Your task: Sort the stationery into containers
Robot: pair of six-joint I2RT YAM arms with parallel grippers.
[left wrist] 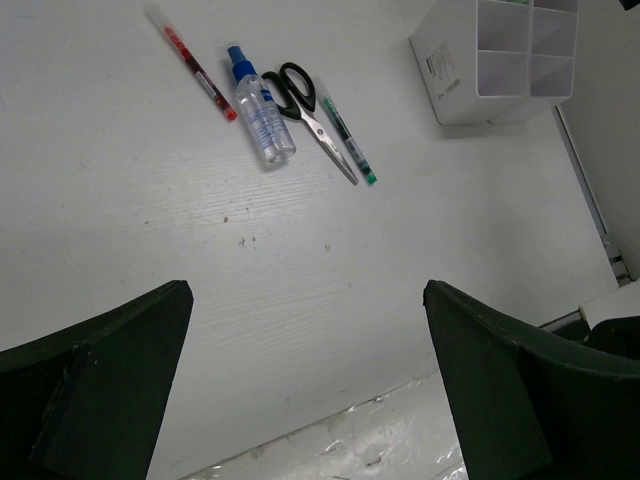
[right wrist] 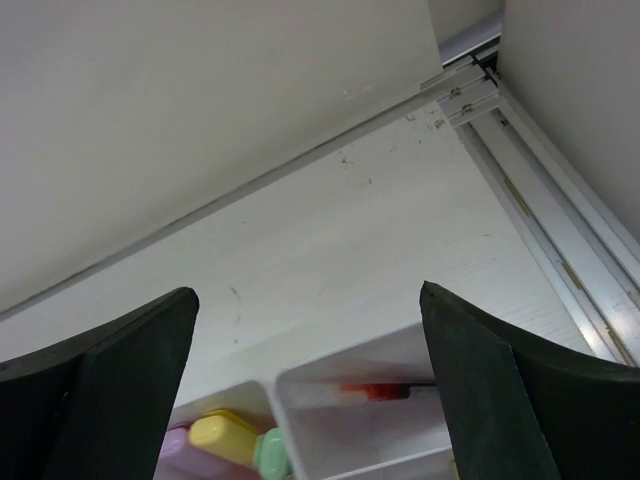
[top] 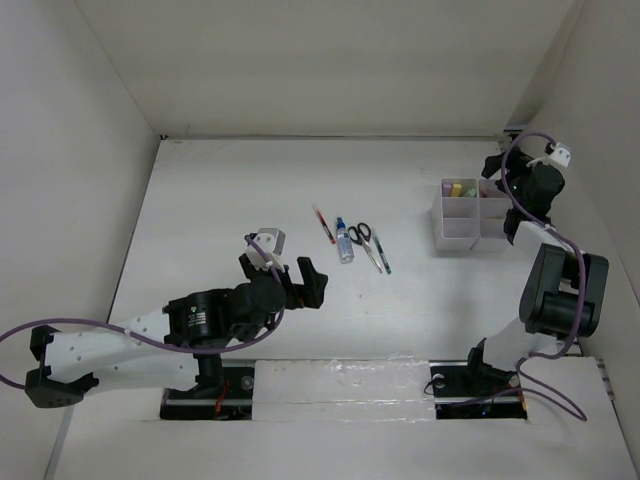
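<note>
In the top view, the white divided container (top: 459,228) stands at the right of the table. My right gripper is open over its back right compartment, nothing between its fingers; inside that compartment lies a red pen (right wrist: 385,391). Yellow, purple and green highlighters (right wrist: 224,437) sit in the compartment beside it. On the table lie a red pen (left wrist: 193,66), a spray bottle (left wrist: 264,115) with a blue cap, black-handled scissors (left wrist: 310,115) and a green pen (left wrist: 345,133). My left gripper (top: 309,284) stands open and empty in front of these.
The container's front compartments look empty. A right side wall (top: 610,200) rises close beside the right arm, and a back wall (top: 340,70) stands behind the table. The left part of the table (top: 220,200) is bare.
</note>
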